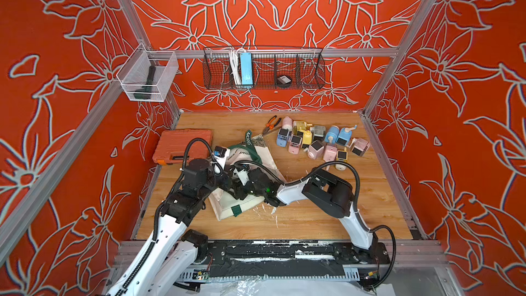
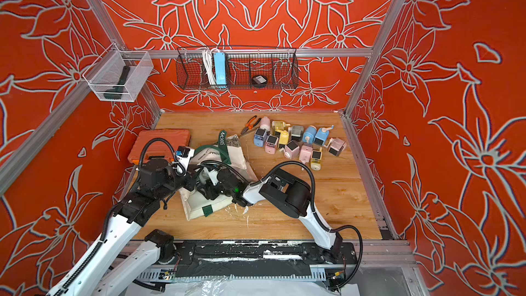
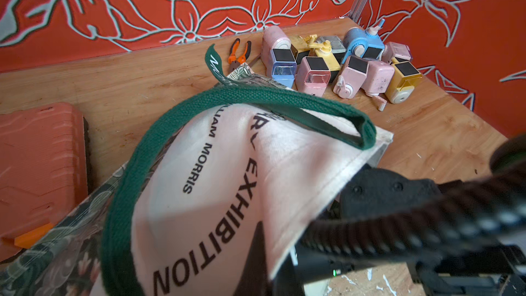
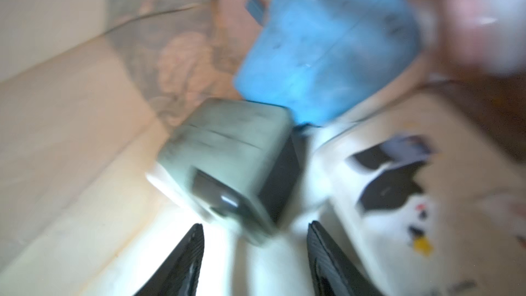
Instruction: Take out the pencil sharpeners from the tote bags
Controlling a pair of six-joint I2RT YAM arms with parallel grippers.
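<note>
A cream tote bag (image 1: 230,208) with green straps lies on the table. My left gripper is at its flap, partly hidden; whether cloth is between its fingers is unclear. My right gripper is inside the bag, hidden in the top views. Its fingertips stand apart in the right wrist view, just short of a blurred grey-green sharpener (image 4: 224,142). A blue sharpener (image 4: 323,43) lies behind that, and a white item with a cow print (image 4: 394,208) lies to the right.
Several pastel sharpeners (image 2: 290,148) are grouped at the back right. Orange pliers (image 1: 270,126) lie behind the bag, an orange case (image 1: 180,145) at the left. Wire baskets (image 1: 290,68) hang on the back rail. The right front of the table is mostly clear.
</note>
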